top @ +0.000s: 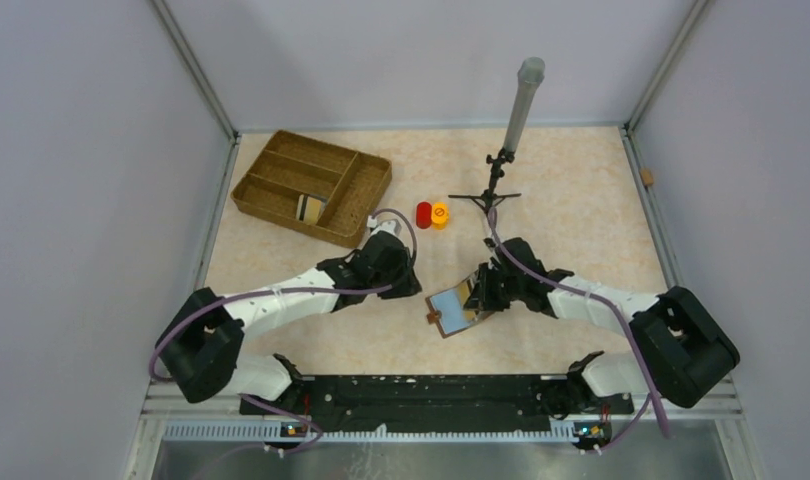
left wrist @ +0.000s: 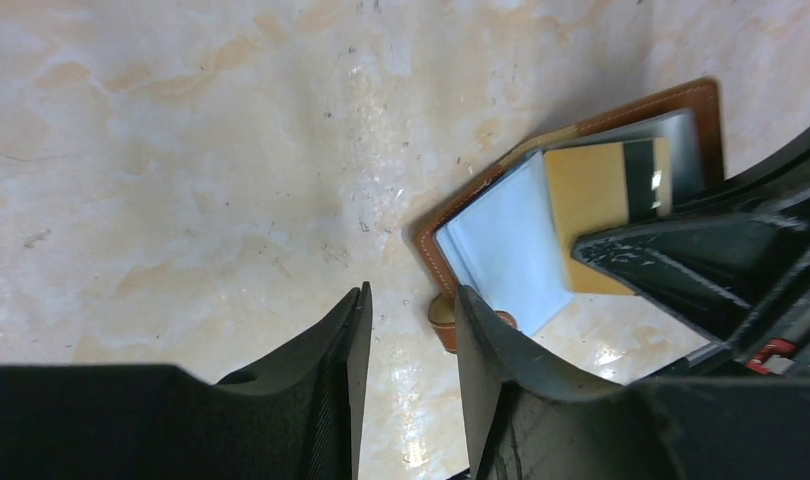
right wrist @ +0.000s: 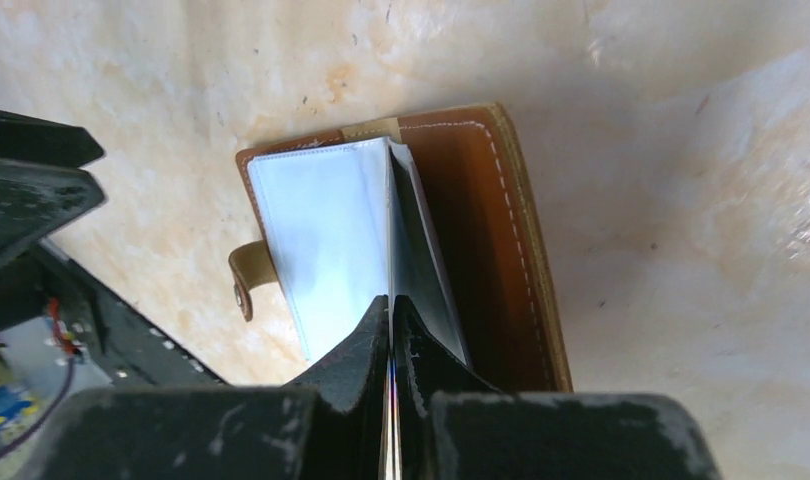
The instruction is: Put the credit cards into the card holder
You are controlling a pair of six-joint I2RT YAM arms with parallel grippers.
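Note:
The brown card holder [top: 452, 317] lies open on the table with pale blue pages [left wrist: 506, 235] and a clasp strap [right wrist: 251, 272]. A gold card with a black stripe [left wrist: 589, 190] stands over the pages. My right gripper is shut on this card, seen edge-on as a thin line running down between its fingers. Whether the card's lower edge is inside a pocket, I cannot tell. To the left of the holder hovers my left gripper, open and empty, its fingertips apart near the clasp.
A brown compartment tray [top: 306, 147] stands at the back left, with a gold and black card [top: 310, 208] in it. Red [top: 423, 215] and yellow [top: 439, 215] items and a black tripod [top: 493, 185] stand behind the holder. Table at front left is clear.

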